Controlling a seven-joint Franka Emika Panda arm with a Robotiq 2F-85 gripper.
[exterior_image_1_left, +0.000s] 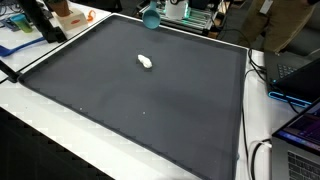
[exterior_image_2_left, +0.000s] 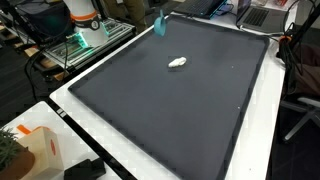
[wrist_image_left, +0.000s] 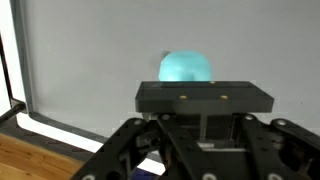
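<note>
A light-blue, cup-like object (exterior_image_1_left: 151, 18) hangs at the far edge of the dark table, near its far left part. In the other exterior view this blue object (exterior_image_2_left: 160, 26) is by the table's edge on the robot's side. The wrist view shows the blue object (wrist_image_left: 186, 67) just past the dark fingers, partly covered by them. My gripper is shut on it, though the grip itself is hidden. A small white piece (exterior_image_1_left: 145, 61) lies alone on the table, apart from the gripper; the second exterior view also shows the white piece (exterior_image_2_left: 177, 62).
The dark tabletop (exterior_image_1_left: 150, 115) is otherwise bare. Laptops (exterior_image_1_left: 298, 160) and cables line the right side in the first exterior view. A cactus pot (exterior_image_2_left: 14, 158) and box (exterior_image_2_left: 42, 148) stand off the table at lower left.
</note>
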